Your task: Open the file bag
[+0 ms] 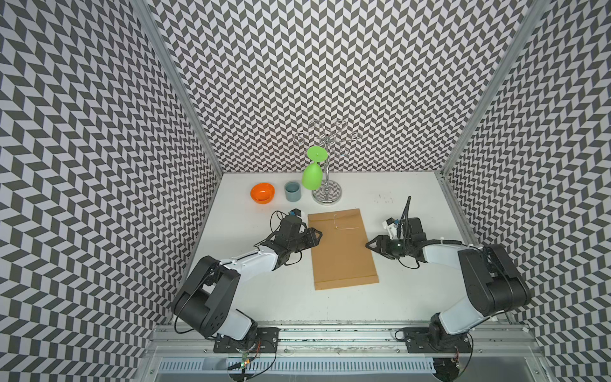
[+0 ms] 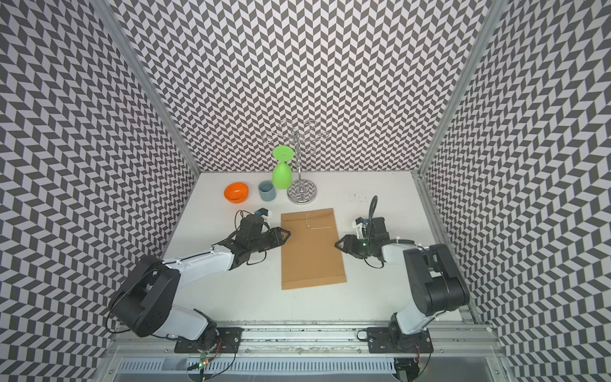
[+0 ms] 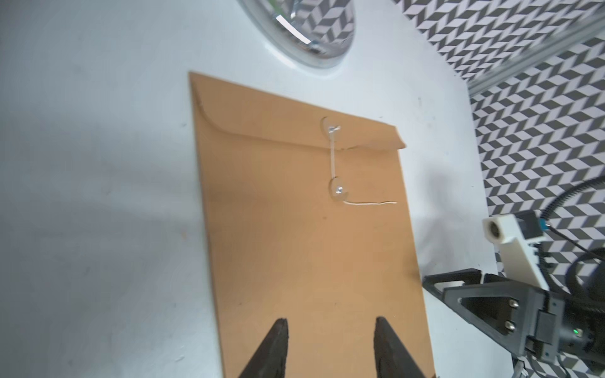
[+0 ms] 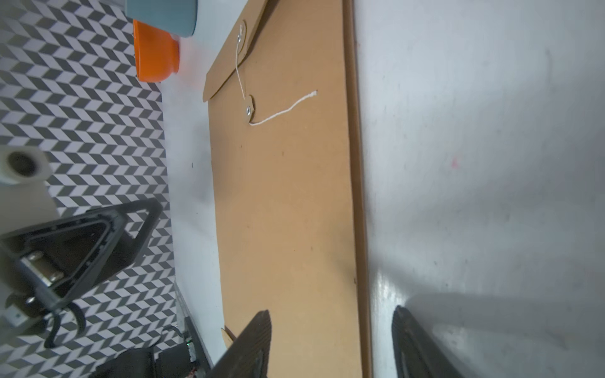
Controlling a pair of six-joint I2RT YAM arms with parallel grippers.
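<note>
A brown file bag (image 1: 343,258) lies flat on the white table between my two arms. Its flap (image 3: 264,116) is folded down along the far edge, and a white string (image 3: 332,157) runs between two round buttons, its loose end trailing to the right. Over the bag's left edge hovers my left gripper, its fingers apart with nothing between them. At the right edge is my right gripper; its fingers stand apart, with that edge of the bag in view between them. Whether the right fingers touch the bag cannot be told.
Behind the bag, a metal stand (image 1: 326,192) carries a green cup (image 1: 312,177). A grey-blue cup (image 1: 292,191) and an orange bowl (image 1: 262,193) stand at the back left. The table is clear in front and at the back right.
</note>
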